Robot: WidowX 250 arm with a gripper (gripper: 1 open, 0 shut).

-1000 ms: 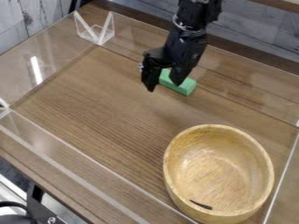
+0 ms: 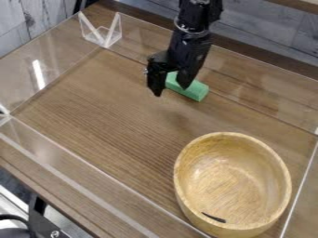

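My black gripper (image 2: 172,80) reaches down from the top centre, its fingers open, over the left end of a green block (image 2: 192,91) on the wooden table. The block's left part is hidden behind the gripper; whether the fingers touch it cannot be seen.
A round beige bowl (image 2: 233,177) sits at the lower right of the table. The left and middle of the table are clear, with walls along the back and left edges. A white wire-like bracket (image 2: 102,28) is at the upper left.
My gripper has shifted slightly left and its arm looks a little narrower in view. The green block stays about where it was.
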